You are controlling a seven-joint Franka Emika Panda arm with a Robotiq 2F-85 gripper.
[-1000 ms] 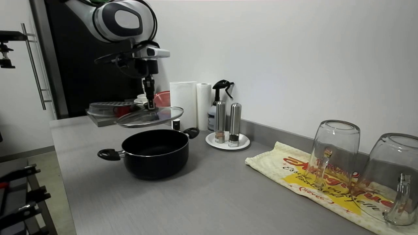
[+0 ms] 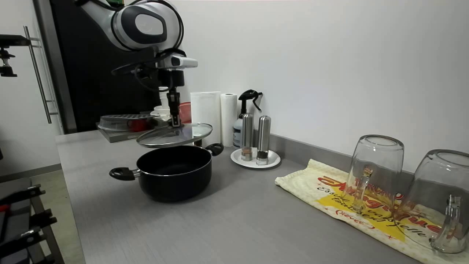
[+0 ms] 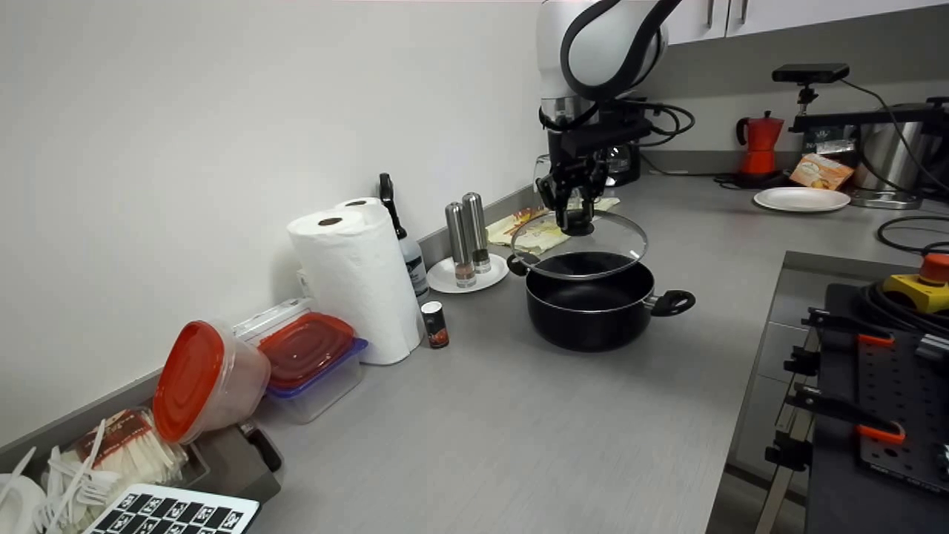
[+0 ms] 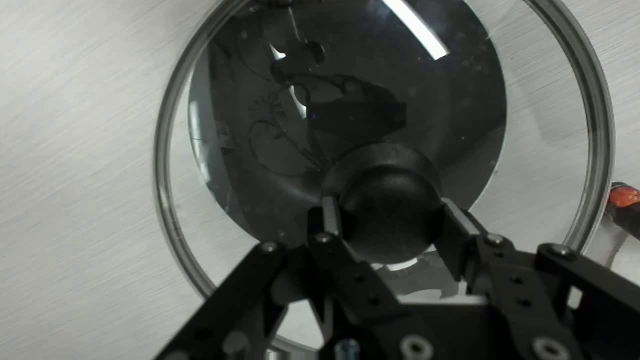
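A round glass lid [image 2: 193, 132] with a metal rim hangs tilted above a black two-handled pot [image 2: 176, 180], apart from its rim in the first exterior view. My gripper is shut on the lid's black knob [image 4: 390, 207], one finger on each side of it. From the second exterior view, the lid [image 3: 614, 240] overlaps the far part of the pot [image 3: 587, 320], whose front opening stays uncovered. Through the glass in the wrist view a dark round shape shows, partly veiled by reflections.
Behind the pot stand paper towel rolls [image 2: 205, 115], a spray bottle [image 2: 237, 132] and a white plate [image 2: 277, 159] bearing two metal grinders. A small black shaker [image 3: 435, 324] is near the rolls. Glass jugs [image 2: 373, 176] rest on a cloth [image 2: 303, 182]. The front counter is clear.
My gripper and the lid have shifted to the right and slightly down in the first exterior view, bringing the lid further over the pot. The pot has stayed put.
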